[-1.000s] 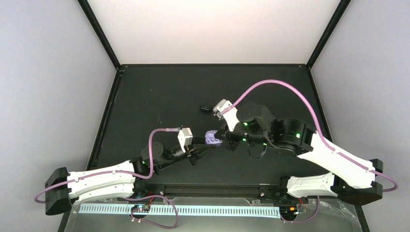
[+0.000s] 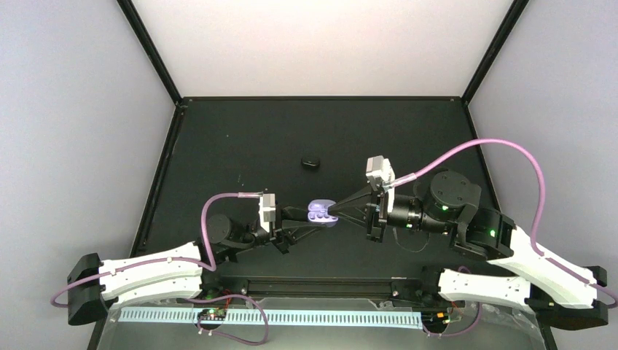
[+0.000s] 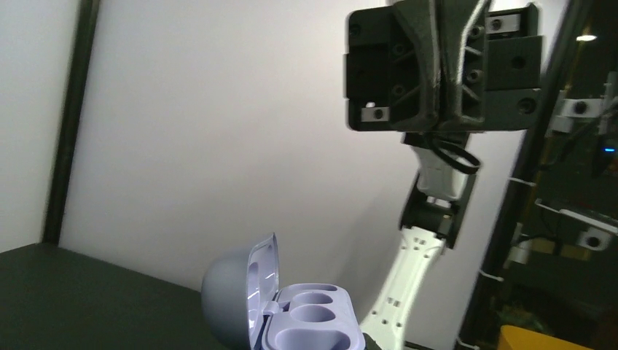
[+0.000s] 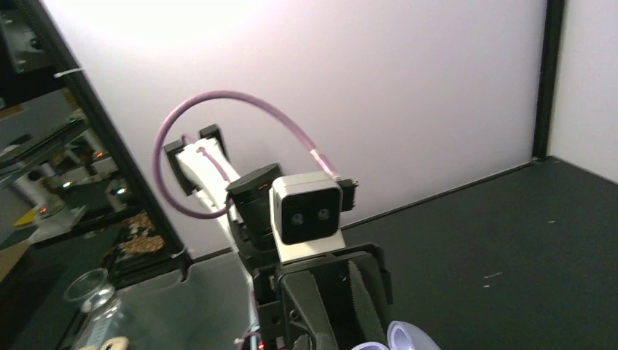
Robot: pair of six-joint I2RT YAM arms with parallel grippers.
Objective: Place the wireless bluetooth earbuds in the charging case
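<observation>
The lilac charging case (image 2: 321, 212) is held off the table with its lid up and its wells facing the camera. My left gripper (image 2: 309, 217) is shut on its left side. In the left wrist view the case (image 3: 313, 321) shows several wells that look empty, beside the raised lid (image 3: 251, 292). From the right, my right gripper (image 2: 334, 211) reaches the case's right edge, its fingers converging to a shut tip. Nothing shows between them. Whether the tips touch the case is unclear. Only part of the case (image 4: 412, 337) enters the right wrist view, and no earbud is discernible.
A small glossy black object (image 2: 310, 162) lies on the dark table (image 2: 240, 131), behind the case. The rear and sides of the table are otherwise clear. A pale ruled strip (image 2: 328, 318) runs along the front, below both arms.
My right wrist and forearm have swung to the right and slightly toward the front, while the fingertips stay near the case. The left wrist has shifted slightly left, and the case remains held.
</observation>
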